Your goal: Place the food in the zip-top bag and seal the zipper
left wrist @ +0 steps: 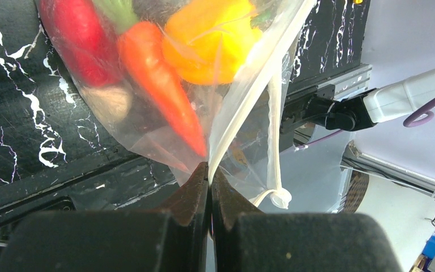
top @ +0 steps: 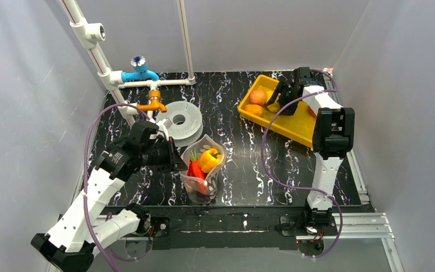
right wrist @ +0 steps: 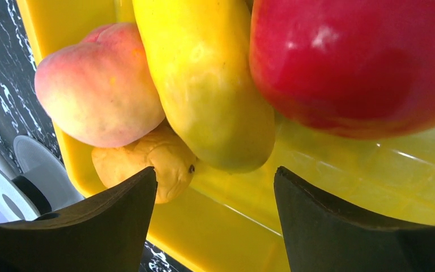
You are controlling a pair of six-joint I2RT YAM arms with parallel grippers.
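A clear zip top bag point(top: 199, 195) stands upright with its mouth spread, holding a yellow bell pepper point(top: 209, 160), an orange-red carrot point(left wrist: 157, 79) and a red item point(left wrist: 80, 42). My left gripper is shut on the bag's rim. Over the yellow bin point(top: 288, 131) my right gripper stands open, with empty space between its fingers. Just ahead of those fingers lies a long yellow fruit point(right wrist: 218, 107). A pink peach point(right wrist: 102, 90) and an orange fruit point(right wrist: 147, 161) are left of it, a big red one point(right wrist: 357, 62) right.
A white-grey spool sits behind the bag, near a pipe stand with an orange tap point(top: 154, 103). Dark marbled counter point(top: 241, 170) lies between bag and bin. A purple cable point(top: 264, 148) loops across that space.
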